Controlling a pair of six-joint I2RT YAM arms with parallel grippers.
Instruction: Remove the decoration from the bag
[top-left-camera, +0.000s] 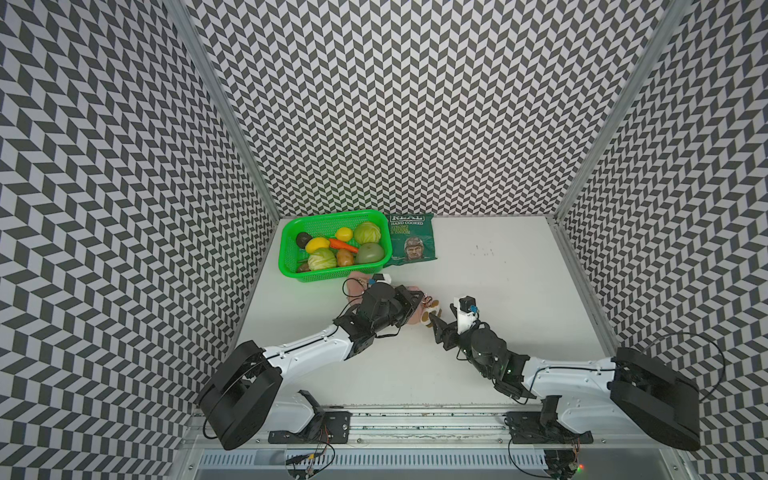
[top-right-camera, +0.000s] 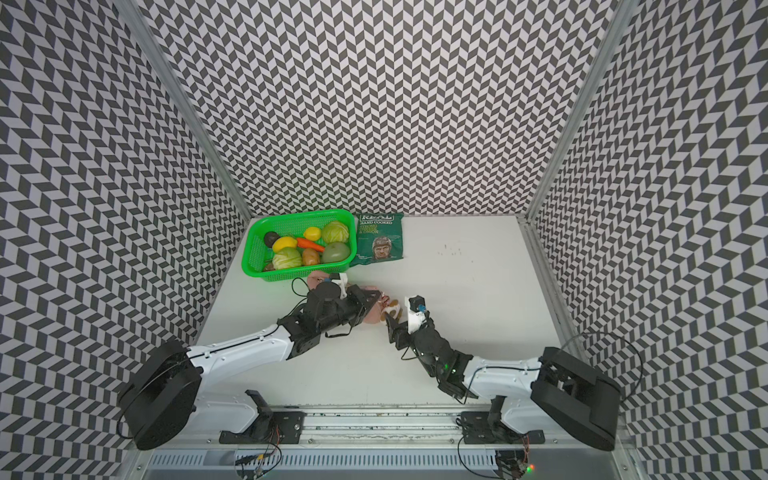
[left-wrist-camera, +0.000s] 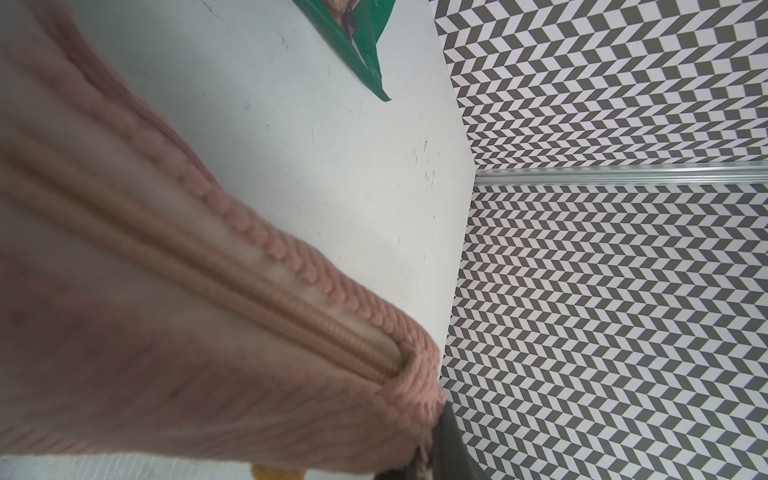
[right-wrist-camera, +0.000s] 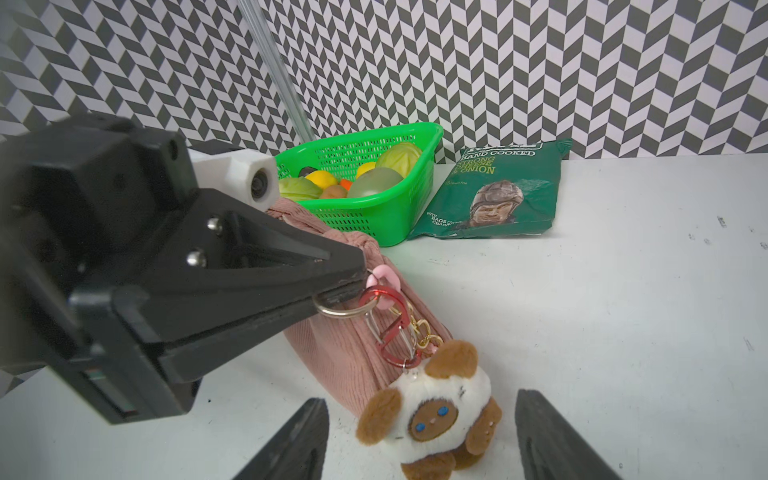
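Observation:
The decoration is a white and brown plush (right-wrist-camera: 436, 412) with blue eyes, hanging from a red clip (right-wrist-camera: 404, 332) at the end of the pink ribbed bag (right-wrist-camera: 344, 364). In the left wrist view the bag (left-wrist-camera: 200, 336) fills the lower left, its zipper running lengthwise. My left gripper is shut on a thin metal ring that links to the red clip. Around the plush, my right gripper stands open, one finger to each side and neither visibly touching it. Part of the bag is hidden behind the left gripper.
Behind the bag stands a green basket (top-left-camera: 292, 269) of fruit and vegetables. A green crisp packet (top-left-camera: 412, 237) lies flat beside it. The white table (top-left-camera: 512, 280) is clear toward the right, and the two grippers are close together.

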